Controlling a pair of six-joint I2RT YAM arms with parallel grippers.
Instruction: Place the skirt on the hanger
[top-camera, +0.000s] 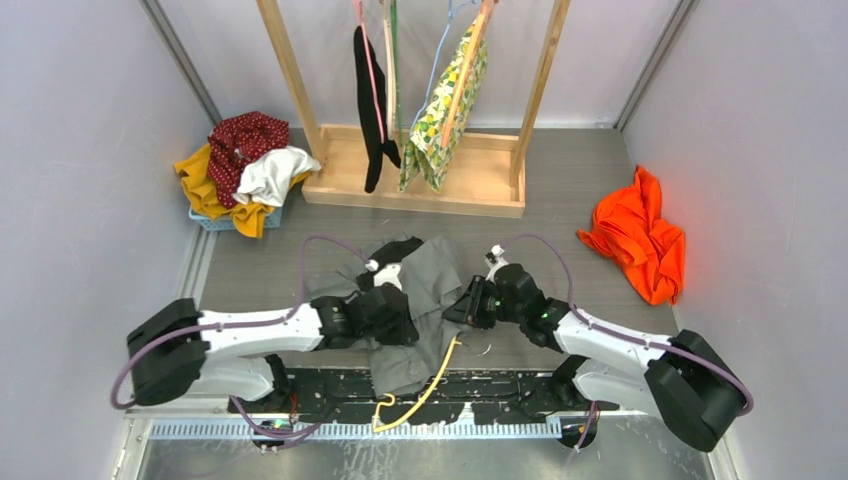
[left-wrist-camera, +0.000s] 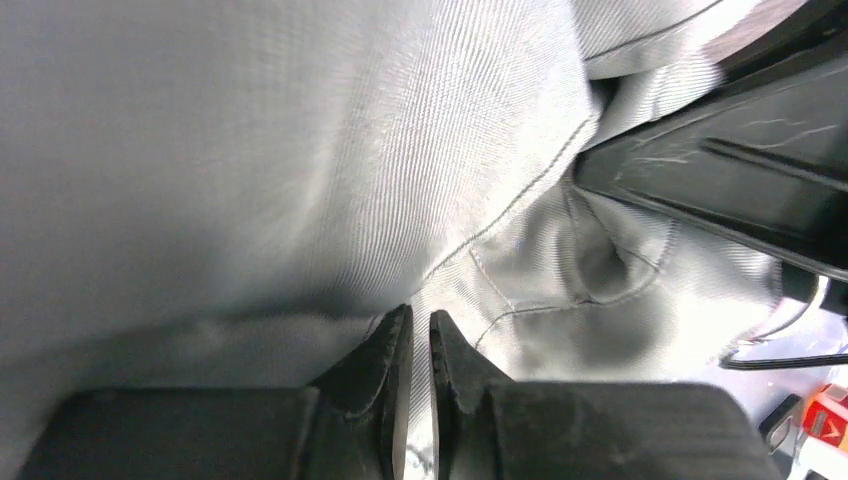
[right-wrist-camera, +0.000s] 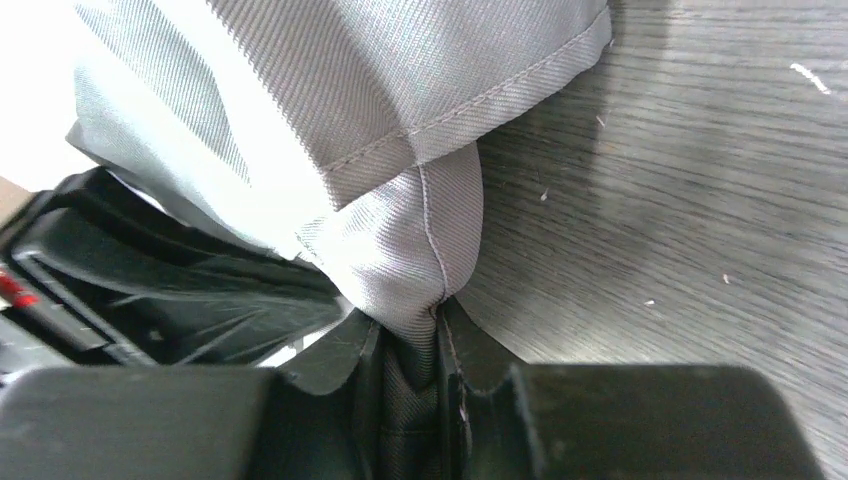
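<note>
The grey skirt (top-camera: 435, 275) lies bunched across the table under and between both grippers. A fold of the skirt (right-wrist-camera: 410, 240) is pinched in my right gripper, which is shut on it. My left gripper is slightly open; grey cloth shows behind the narrow gap, nothing clearly held. Its fingertips are close to the skirt (left-wrist-camera: 480, 230), left of the right gripper. The yellow hanger (top-camera: 424, 396) lies at the front, one end beside the skirt's lower right edge; its upper part is hidden, so I cannot tell whether it is inside the cloth.
At the back stands a wooden rack (top-camera: 412, 200) with a black garment (top-camera: 370, 100) and a patterned one (top-camera: 435, 140) hanging. A basket of clothes (top-camera: 245, 175) is at the left, an orange cloth (top-camera: 640, 240) at the right. Table between right gripper and orange cloth is clear.
</note>
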